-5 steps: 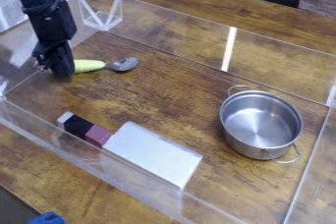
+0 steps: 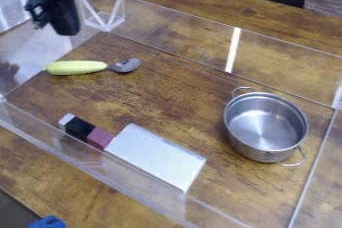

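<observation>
My black gripper point(image 2: 62, 27) is raised at the top left, above the wooden surface, with nothing visible between its fingers; its tips are dark and blurred. Below it a pale yellow-green elongated object point(image 2: 74, 68) lies flat, and a grey spoon-like piece point(image 2: 126, 66) sits at its right end.
A steel pot point(image 2: 263, 124) with wire handles stands at the right. A silver rectangular plate point(image 2: 154, 158) and a black-and-pink block point(image 2: 86, 131) lie at the front. Clear low walls surround the area. A blue item point(image 2: 48, 222) is at the bottom-left corner. The middle is clear.
My gripper has risen away from the yellow-green object, which is now uncovered and lying in about the same place.
</observation>
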